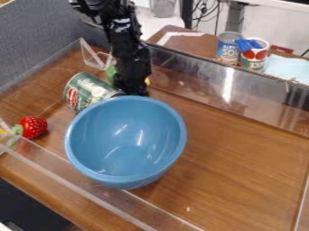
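My black gripper [130,83] hangs over the back of the wooden tray, just behind a large blue bowl [126,141]. A green-and-silver can [87,92] lies on its side left of the gripper, with a small green object [110,71] behind it, partly hidden. The fingertips are dark and partly hidden, so whether they hold anything cannot be made out.
A red strawberry-like item [32,127] lies at the left. Clear plastic walls edge the tray. Two upright cans [229,48] stand beyond the back wall. The right half of the tray [236,162] is bare wood.
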